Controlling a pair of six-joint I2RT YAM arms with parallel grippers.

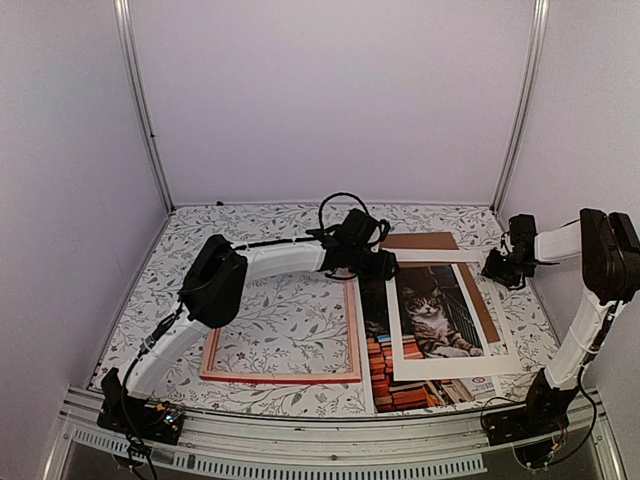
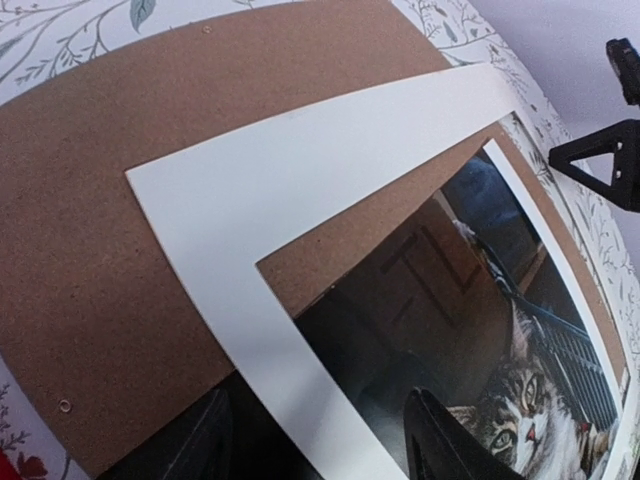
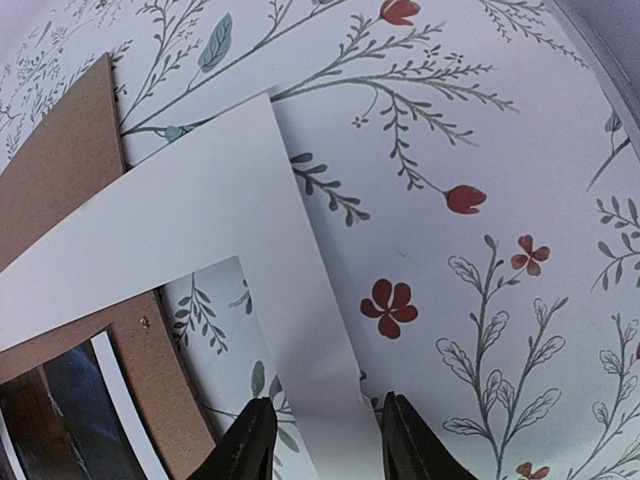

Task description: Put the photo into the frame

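A white mat [image 1: 450,367] lies over a brown backing board [image 1: 420,241] and a colourful print [image 1: 400,395] of a cat and books, at the right of the table. The frame [image 1: 281,378] lies empty at the left. My left gripper is part open over the mat's back-left strip [image 2: 220,270], fingers apart. My right gripper is part open around the mat's right strip [image 3: 305,340]; whether it touches the strip I cannot tell.
The patterned table top [image 3: 480,150] is bare beyond the mat's right side. Walls stand close at the back and right. My left arm spans over the frame.
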